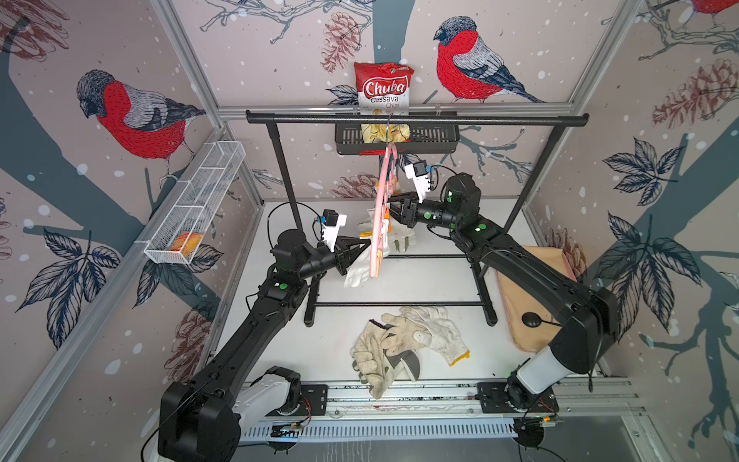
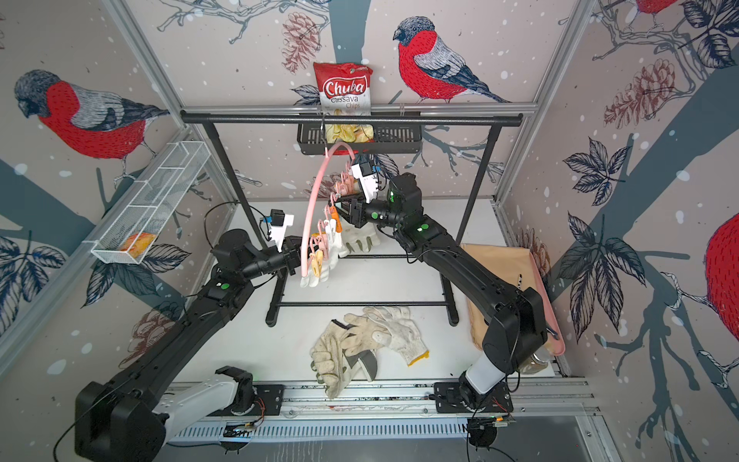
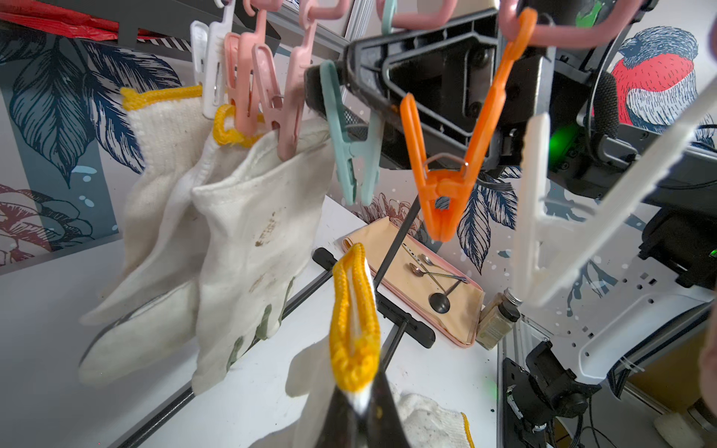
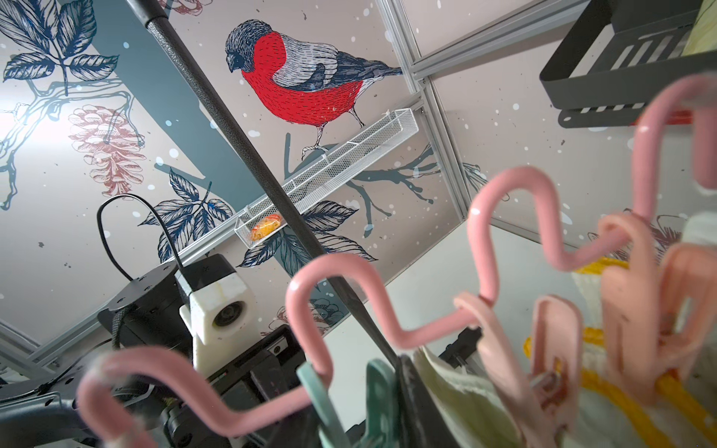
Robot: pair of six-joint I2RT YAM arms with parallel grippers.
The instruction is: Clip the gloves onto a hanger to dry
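Note:
A pink hanger (image 2: pixel 315 200) with a row of clips hangs from the black rack's top bar (image 1: pixel 308 118). My left gripper is shut on the yellow-edged cuff of a white glove (image 3: pixel 354 328); the cuff stands up just under the clips. Several gloves (image 3: pixel 254 216) hang from pink clips (image 3: pixel 291 97) farther along. In the right wrist view my right gripper is part open, its fingers (image 4: pixel 418 407) on either side of a teal clip (image 4: pixel 381 399). The teal clip's handles stand apart, and its lower ends look nearly together.
Empty orange (image 3: pixel 452 179) and white clips (image 3: pixel 567 216) sit beside the teal one. Loose gloves (image 1: pixel 404 338) lie on the table's front. A tan tray (image 1: pixel 531 300) is at the right, a wire basket (image 1: pixel 196 200) at the left. Both arms crowd the hanger.

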